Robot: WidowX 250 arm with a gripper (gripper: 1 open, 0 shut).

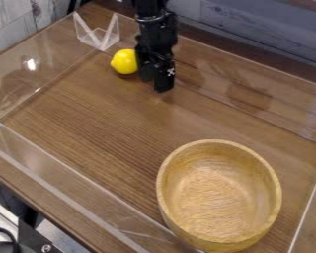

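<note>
My black gripper (155, 71) hangs low over the wooden table at the back centre, its fingers open. Just left of it sits a yellow round object (123, 61), close beside the gripper. The frame does not show clearly whether they touch.
A large tan bowl (219, 192) stands at the front right. A clear, angular plastic piece (98, 30) is at the back left, and another lies at the left edge. The middle of the table is clear. A wall runs along the back right.
</note>
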